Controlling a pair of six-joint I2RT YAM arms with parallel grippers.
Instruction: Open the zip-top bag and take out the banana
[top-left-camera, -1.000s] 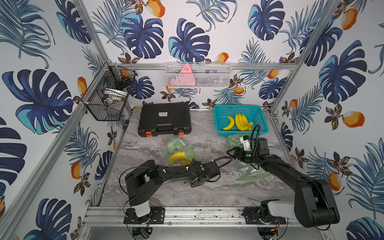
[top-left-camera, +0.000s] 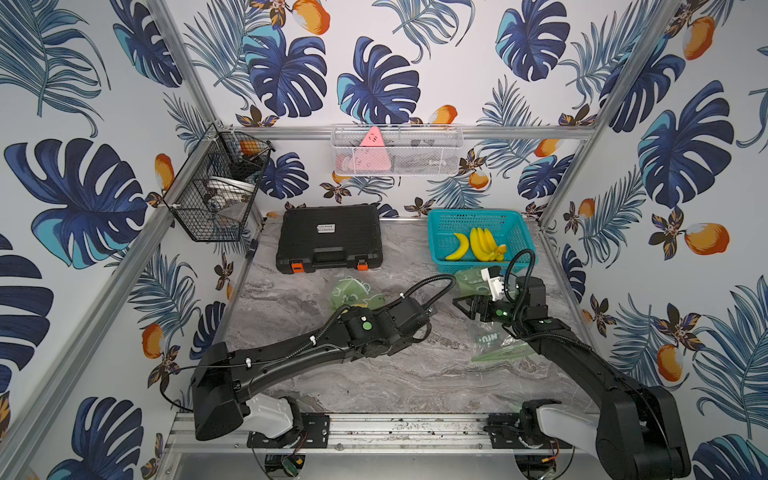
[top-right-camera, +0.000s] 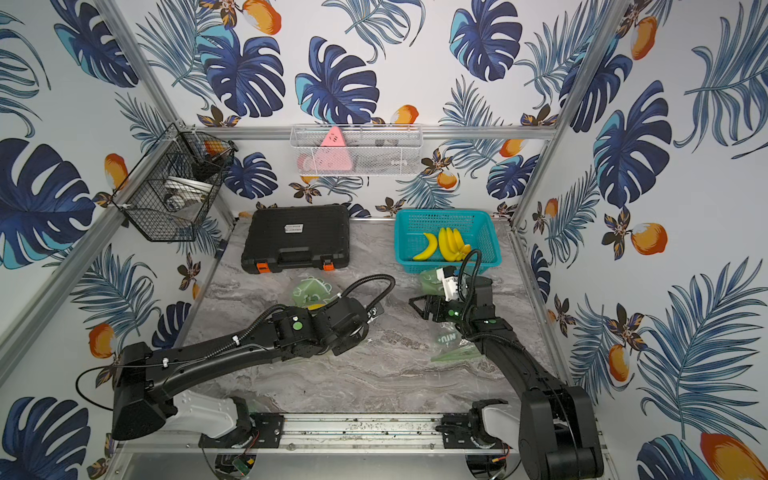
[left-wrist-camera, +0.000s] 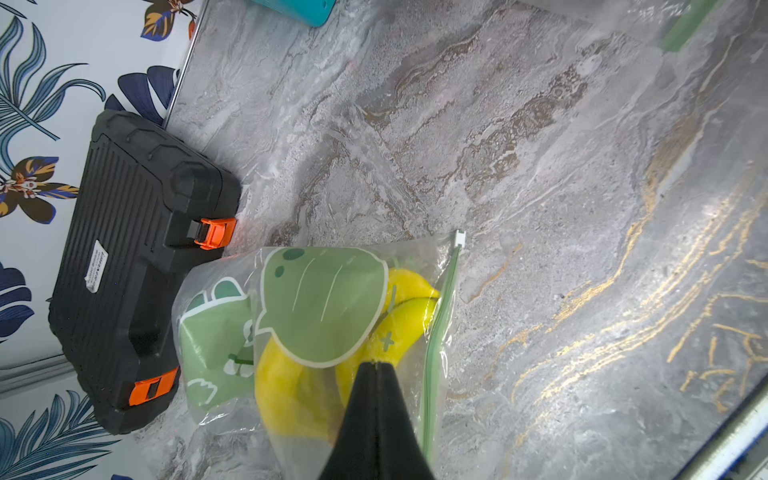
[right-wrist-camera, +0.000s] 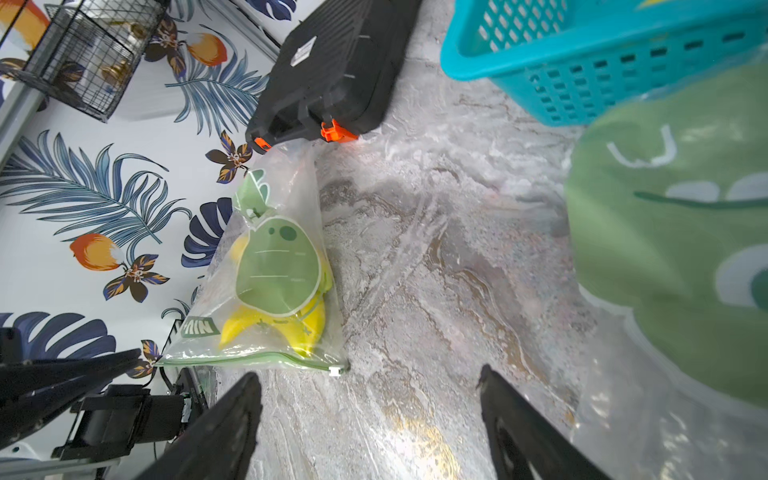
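Note:
The clear zip top bag (left-wrist-camera: 320, 312) with its green printed figure lies on the table, yellow bananas (left-wrist-camera: 396, 332) inside it. Along one side runs its green zip edge (left-wrist-camera: 438, 344), with a small white slider (left-wrist-camera: 459, 238) at the end. In the left wrist view, my left gripper is shut over the bag, nothing between its fingers; the zip edge is outside them, to the right. My right gripper stands open and empty, well to the right of the banana bag. The left arm hides part of the bag from the top views.
A second green-printed bag (right-wrist-camera: 680, 216) lies by my right gripper. Behind it stands a teal basket (top-left-camera: 520, 232) holding more bananas (top-left-camera: 481, 241). A black case (top-left-camera: 328, 236) sits behind the banana bag. Bare table (top-left-camera: 424, 376) lies between the arms.
My left gripper has gone from open astride the zip edge to shut and empty, and has pulled up away from the bag. Its fingers missed the green zip edge of the banana bag as they came together. The right gripper has shifted slightly and stays open.

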